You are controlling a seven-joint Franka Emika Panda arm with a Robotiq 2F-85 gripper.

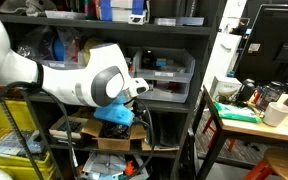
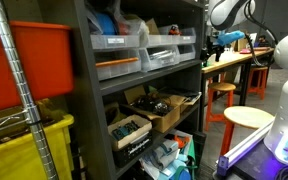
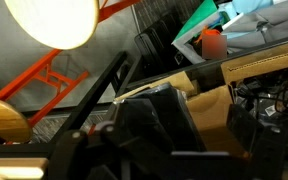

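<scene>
My white arm point(image 1: 109, 80) with a blue mount at the gripper reaches in front of a dark shelf unit; in exterior view 2 it bends over at the upper right. My gripper is dark and small in the exterior views, and no held thing can be made out there. In the wrist view, black shapes fill the lower part, and I cannot tell the fingers' opening. A black boxy thing point(image 3: 169, 118) shows among them, against the cardboard box point(image 3: 214, 112); whether it is touched is unclear. The open cardboard boxes point(image 2: 154, 112) hold dark cables and small parts.
Clear plastic bins point(image 2: 122, 67) line the shelf above. Loose tools point(image 2: 164, 155) lie low by the shelf. A wooden-topped stool point(image 2: 248, 112) with orange legs stands on the floor, and a wooden table point(image 1: 259, 122) with a white mug point(image 1: 276, 113) is to the right.
</scene>
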